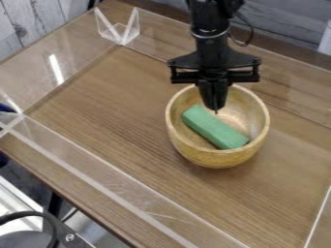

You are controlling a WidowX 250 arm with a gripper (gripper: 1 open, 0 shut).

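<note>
My black gripper point(214, 89) hangs just above the back of a round wooden bowl point(195, 147), its narrow grey fingertips pointing down over the rim area, shut with nothing visible between them. Inside the bowl, toward its front left, lies a green block point(214, 127), slanting from upper left to lower right.
The wooden table point(91, 136) is mostly clear around the bowl, especially to the left and front. A small clear plastic object point(118, 24) sits at the back left. A black curved item, perhaps a cable, is at the bottom left corner.
</note>
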